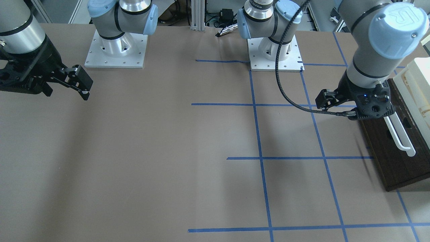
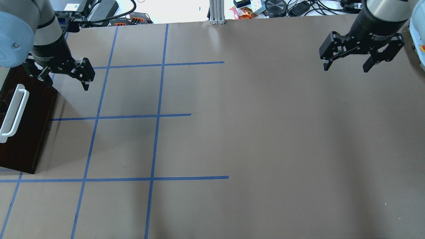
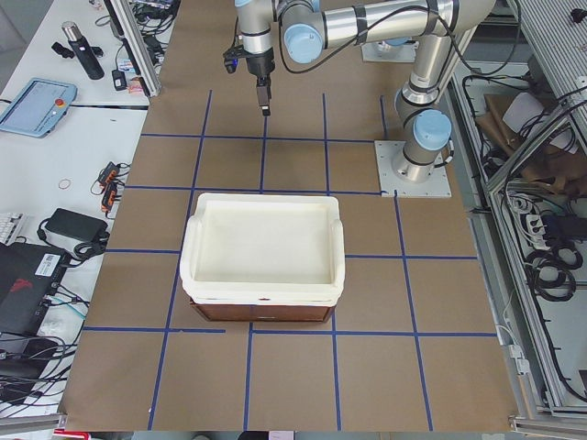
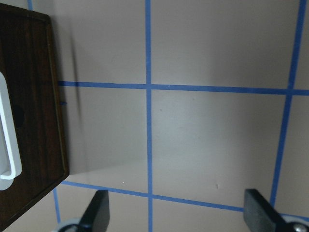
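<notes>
My gripper (image 2: pixel 63 81) hangs above the gridded table, just beside a dark brown wooden box (image 2: pixel 32 135) with a white handle (image 2: pixel 14 113) on its face and a cream top (image 3: pixel 263 240). In the left wrist view the fingertips sit at the lower left and right, wide apart, with bare taped table between them; the gripper is open. The box (image 4: pixel 34 135) and its handle (image 4: pixel 10 140) fill the left edge of that view.
A second arm's gripper (image 2: pixel 346 59) hangs at the other side of the table. Further arm bases (image 1: pixel 115 56) stand along the back. The middle of the table is clear.
</notes>
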